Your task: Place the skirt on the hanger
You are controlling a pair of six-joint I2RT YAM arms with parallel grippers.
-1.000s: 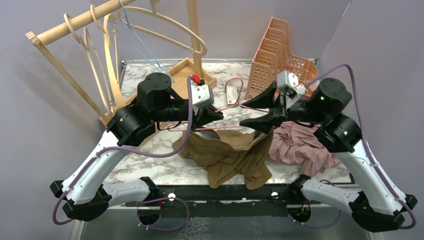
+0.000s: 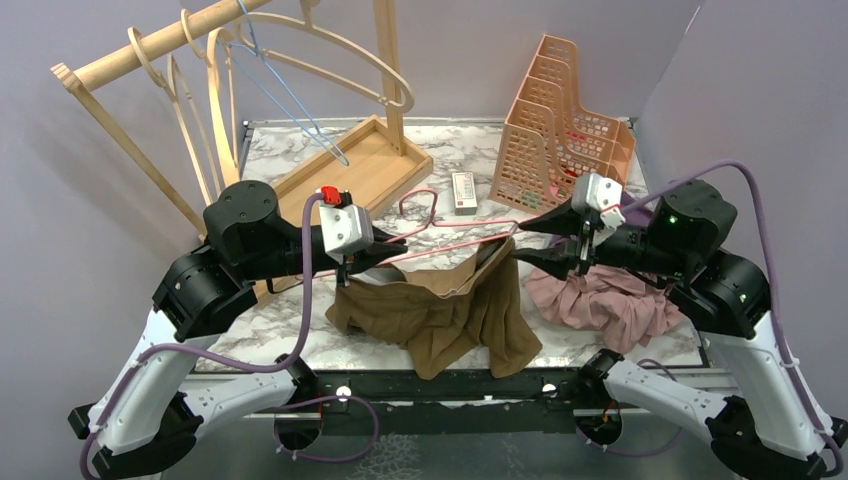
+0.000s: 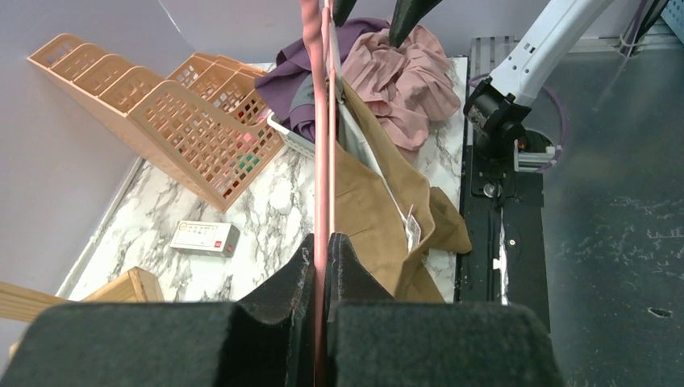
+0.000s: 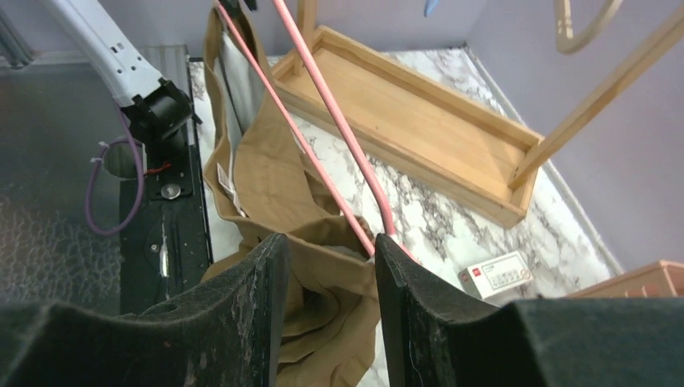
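A pink hanger (image 2: pixel 447 246) stretches horizontally between the grippers, above the olive skirt (image 2: pixel 440 320), which hangs from it with its waistband held up at both ends. My left gripper (image 2: pixel 398 240) is shut on the hanger, whose rod runs between its fingers in the left wrist view. My right gripper (image 2: pixel 530 240) stands part open around the hanger's right end, near the waistband; in the right wrist view the hanger (image 4: pixel 347 137) reaches down behind its fingers, and I cannot tell whether they touch it.
A wooden rack (image 2: pixel 150 40) with hangers stands back left, a peach basket (image 2: pixel 540 110) back right. A small box (image 2: pixel 464 192) sits centre back. Pink clothing (image 2: pixel 610 310) and purple cloth lie to the right.
My left gripper moved leftward with the hanger over the last second. My right gripper went right, to the hanger's end.
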